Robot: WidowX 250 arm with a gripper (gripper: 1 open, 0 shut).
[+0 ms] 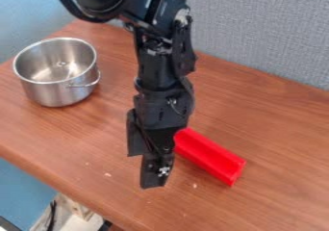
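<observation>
My black gripper [145, 154] hangs low over the wooden table in the middle of the view, its fingers pointing down and apart, open, with nothing visible between them. A red rectangular block [215, 160] lies on the table just right of the gripper, its upper left end partly hidden behind the arm. A steel pot [57, 89] stands at the left.
The wooden table [270, 119] is clear to the right and behind the block. A grey textured wall runs along the back. The table's edge is at the lower left, with a cable below it.
</observation>
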